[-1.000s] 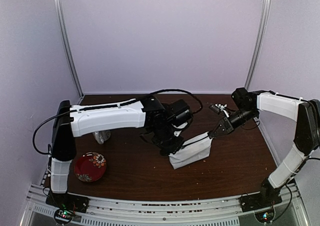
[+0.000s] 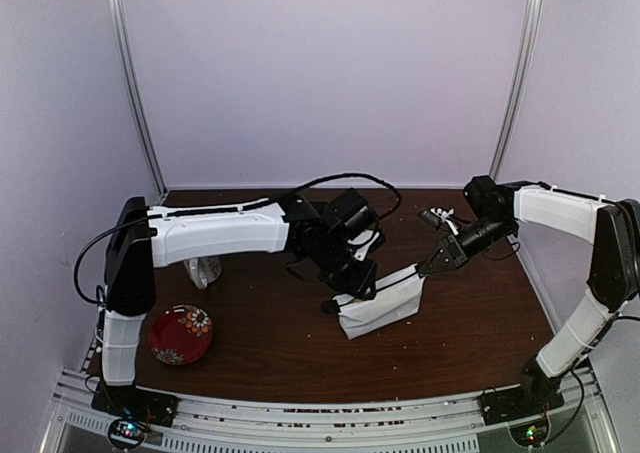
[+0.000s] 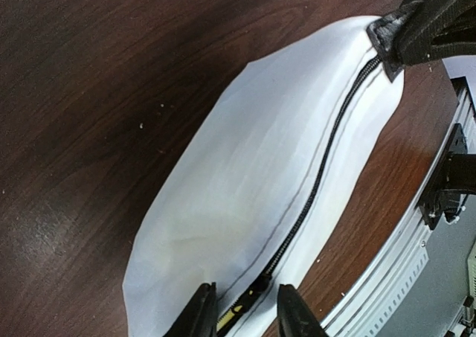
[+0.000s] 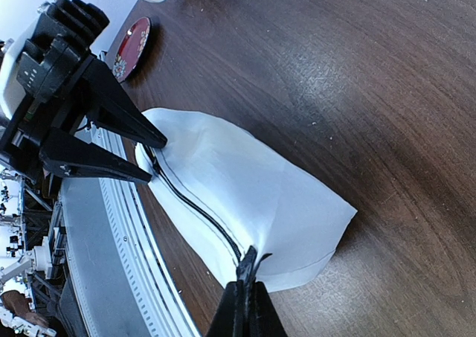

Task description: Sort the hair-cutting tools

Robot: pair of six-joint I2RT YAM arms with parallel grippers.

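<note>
A white pouch (image 2: 383,308) with a black zipper (image 3: 318,175) along one edge lies at the table's front middle; its contents are hidden. In the right wrist view, my right gripper is shut on the pouch's near end, pinching the cloth beside the zipper. My left gripper stands open over the other end. Between its fingers appear the zipper slider (image 3: 260,283) and a yellow-and-black pull (image 3: 229,318); whether they touch the fingers I cannot tell. No hair cutting tools show outside the pouch.
A red flowered plate (image 2: 180,335) sits at the front left. Behind it stands a pale cup (image 2: 203,270), partly covered by my left arm. Bare table (image 2: 270,343) lies between plate and pouch, and the front metal rail (image 2: 330,423) runs close by.
My left arm has shifted slightly, and its gripper's fingers show further apart than a second ago. The right arm and the pouch have stayed in place.
</note>
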